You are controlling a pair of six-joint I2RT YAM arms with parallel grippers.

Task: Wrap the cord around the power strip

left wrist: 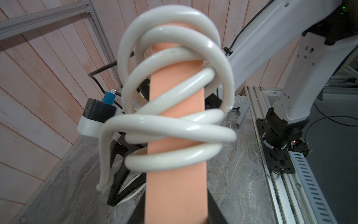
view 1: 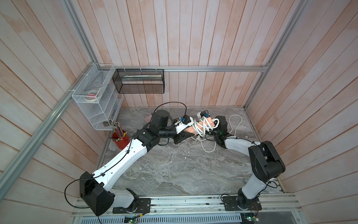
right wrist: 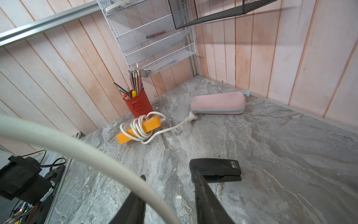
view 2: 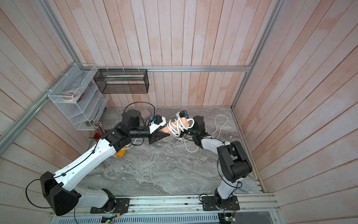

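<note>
My left gripper (view 1: 188, 135) is shut on one end of the peach power strip (left wrist: 176, 186), which is held up above the table. The white cord (left wrist: 179, 127) winds round the strip in several loose, crossing loops. Just beyond the wound part, my right gripper (view 1: 211, 129) stands partly open; one of its black fingers (left wrist: 125, 175) shows past the strip in the left wrist view. A length of the cord (right wrist: 111, 166) crosses in front of those fingers in the right wrist view; no firm hold on it shows. The strip's far end is hidden behind the loops.
An orange power strip (right wrist: 152, 124) with wound cord lies near the red pencil cup (right wrist: 139, 104). A black stapler (right wrist: 215, 169) and pink case (right wrist: 218, 102) sit on the marble table. Loose cord (view 1: 235, 118) lies behind the right arm. The front of the table is clear.
</note>
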